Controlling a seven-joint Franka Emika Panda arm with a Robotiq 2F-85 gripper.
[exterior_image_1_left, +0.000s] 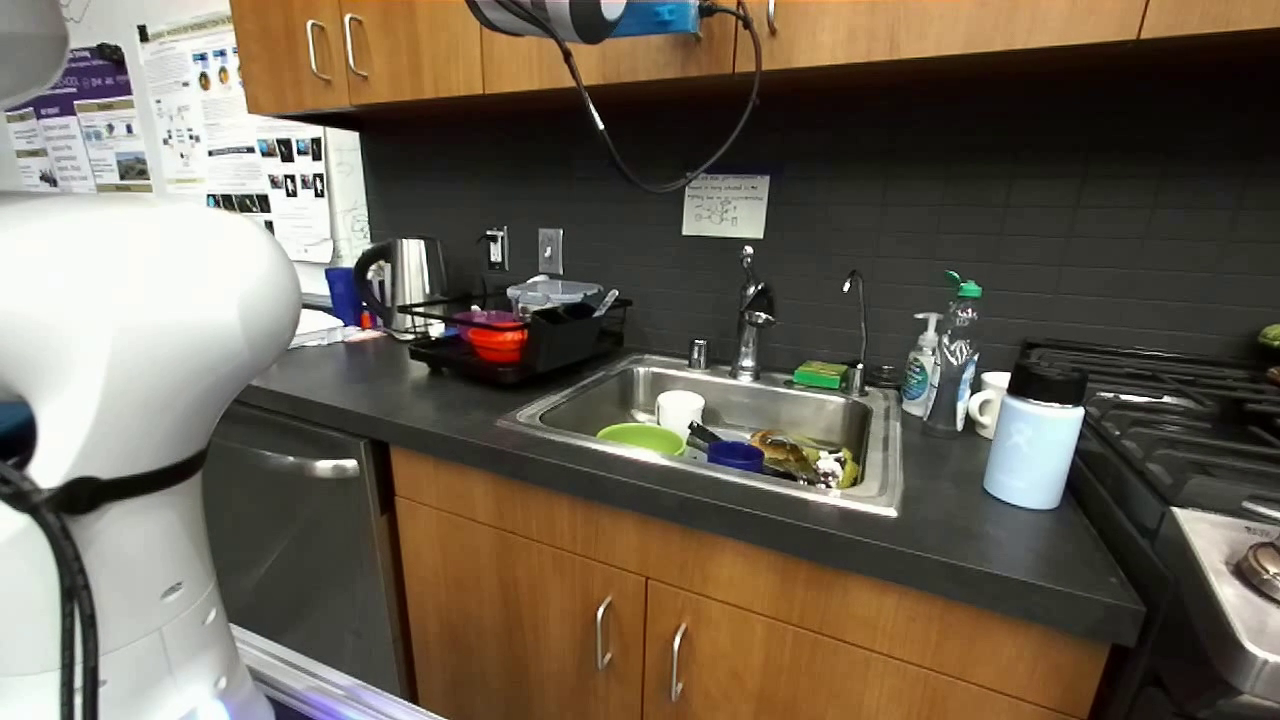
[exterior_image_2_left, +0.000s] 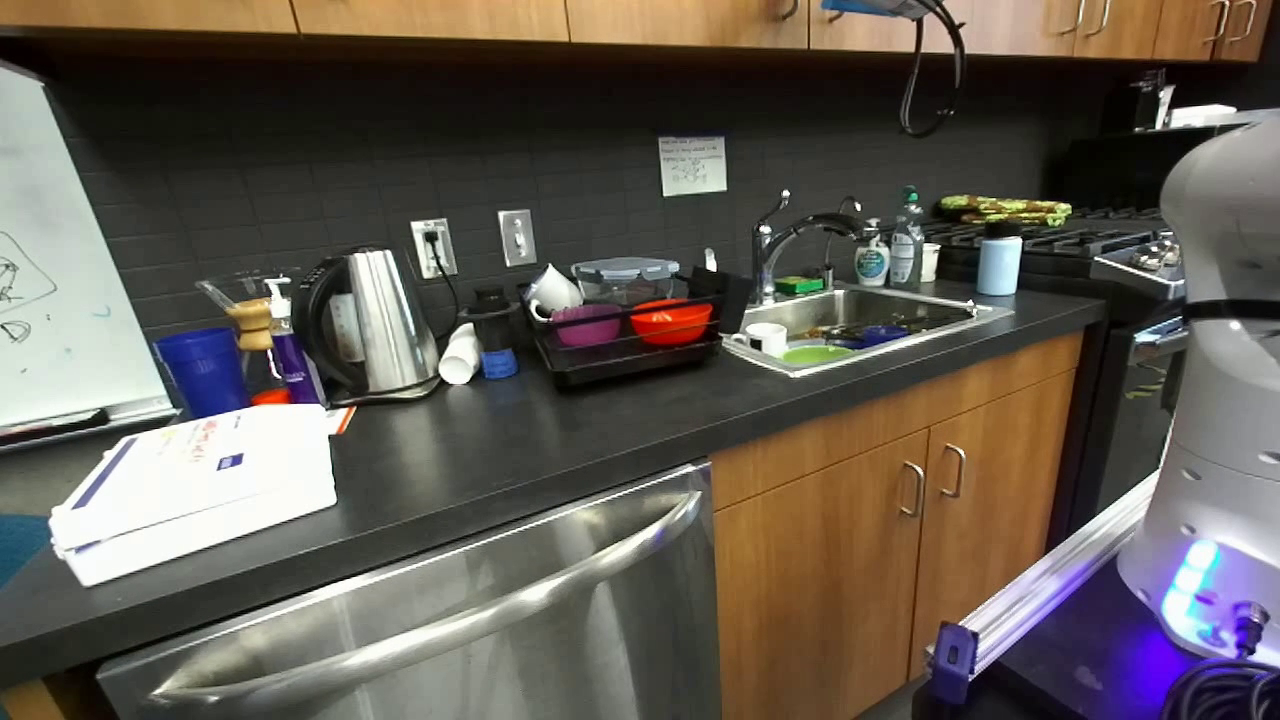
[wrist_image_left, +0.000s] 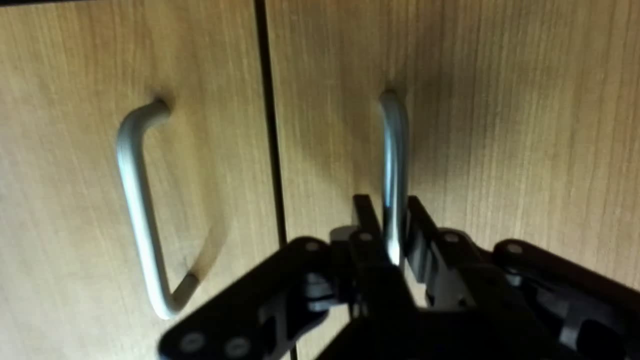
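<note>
Two metal bar handles fill the wrist view, the left handle (wrist_image_left: 141, 210) and the right handle (wrist_image_left: 394, 156), on neighbouring wooden cabinet doors. My gripper is around the lower part of the right handle, one dark finger (wrist_image_left: 364, 219) to its left and the other to its right. The fingers stand very close to the bar; whether both press on it does not show. No finger is near the left handle. In exterior view 1 the end of my arm (exterior_image_1_left: 564, 17) is at the upper cabinets, its fingers out of frame.
A dark gap separates the two doors, which look shut. A black cable (exterior_image_1_left: 648, 186) hangs in a loop under the arm. Below are the sink (exterior_image_1_left: 882, 450) with dishes, a dish rack (exterior_image_1_left: 552, 342) and the dark counter (exterior_image_1_left: 960, 540). Free air lies between cabinets and counter.
</note>
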